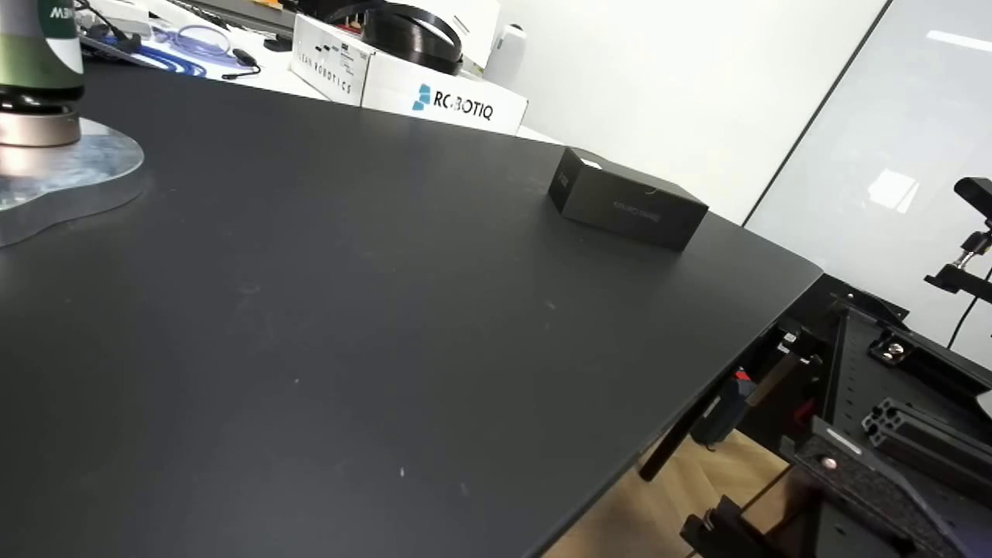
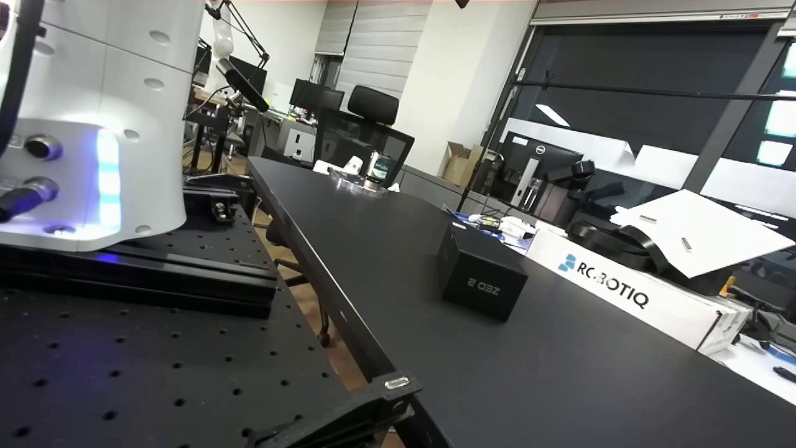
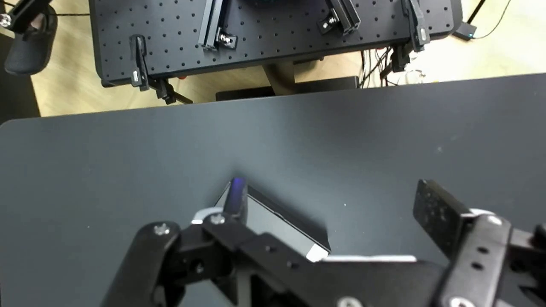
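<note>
A black oblong box [image 1: 637, 206] lies alone on the dark table [image 1: 372, 307], toward its far right in exterior view 1. Its end face carries "ZED 2" lettering in exterior view 2, where the box [image 2: 481, 276] shows near the middle. From the wrist, my gripper looks down over the table with its fingers wide apart and nothing held. The left finger [image 3: 236, 199] overlaps part of the box [image 3: 279, 230] in that view; the gripper's own linkage hides the rest. Of the exterior views, only exterior view 2 shows the gripper, just a fingertip at the top edge.
A bottle on a metal base [image 1: 84, 172] stands at the table's far left in exterior view 1. A white ROBOTIQ carton [image 1: 446, 101] sits beyond the back edge. The perforated robot base [image 3: 271, 36] lies across a gap from the table. Most of the tabletop is bare.
</note>
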